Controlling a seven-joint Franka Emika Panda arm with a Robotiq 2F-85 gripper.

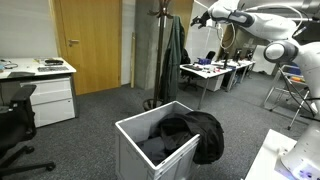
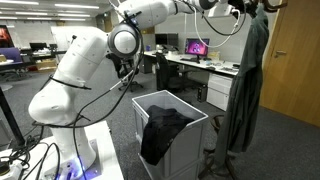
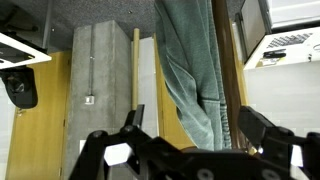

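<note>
A dark green garment (image 2: 243,85) hangs from a wooden coat stand (image 1: 161,55); it also runs down the middle of the wrist view as grey-green cloth (image 3: 195,60). High up near the stand's top is my gripper (image 1: 201,20). In the wrist view its black fingers (image 3: 113,150) stand wide apart, open, with cloth visible beyond the gap and nothing seen held. A pale grey bin (image 1: 135,150) stands on the floor, with a black garment (image 1: 205,135) draped over its edge and partly inside.
A white table (image 1: 262,160) bears the arm's base. Desks (image 1: 215,68) stand behind the garment, and a white drawer cabinet (image 1: 50,95) is at the left. A wooden door (image 1: 88,45) is behind. Carpet between cabinet and bin is clear.
</note>
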